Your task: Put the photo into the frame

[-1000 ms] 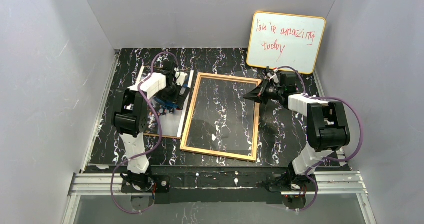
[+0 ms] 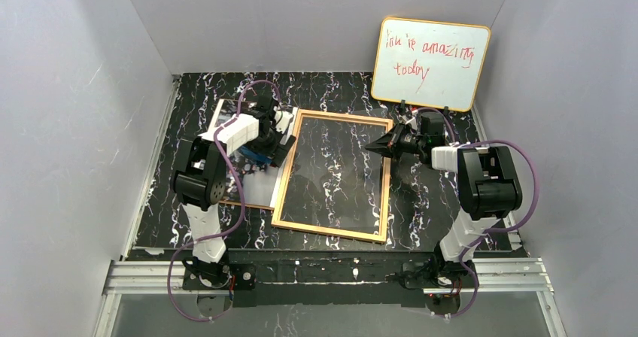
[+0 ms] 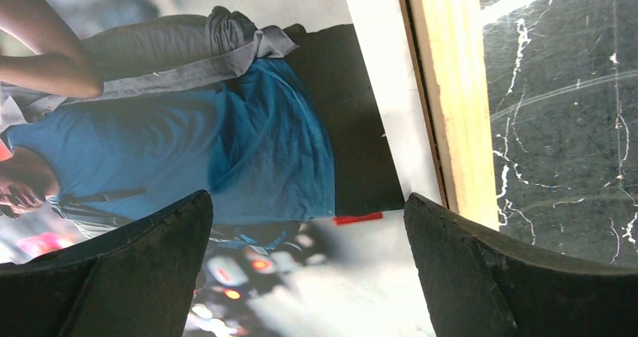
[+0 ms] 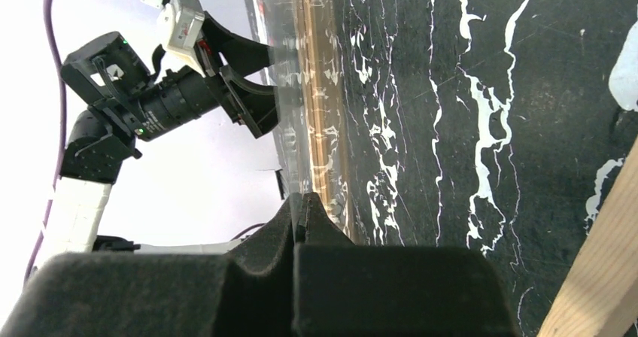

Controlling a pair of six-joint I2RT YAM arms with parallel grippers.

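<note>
The photo (image 2: 259, 186), a street picture with a white border, lies flat at the left of the table. Over it my left gripper (image 2: 272, 153) hangs with fingers spread; in the left wrist view nothing solid shows between the fingertips. The photo's white border (image 3: 387, 89) runs right alongside the wooden frame (image 3: 455, 104), with a thin brown edge between them. At the right side of the frame (image 2: 331, 236), my right gripper is shut on the edge of a clear sheet (image 4: 292, 149), which rises from its fingers in the right wrist view.
A whiteboard (image 2: 432, 62) with red writing leans at the back right. Dark marbled table (image 2: 421, 224) is bare to the right of the frame. Grey walls close in the sides and back.
The photo has slid slightly right, its top right corner now meeting the frame's left side. My left gripper moved right with it. The right arm has barely moved.
</note>
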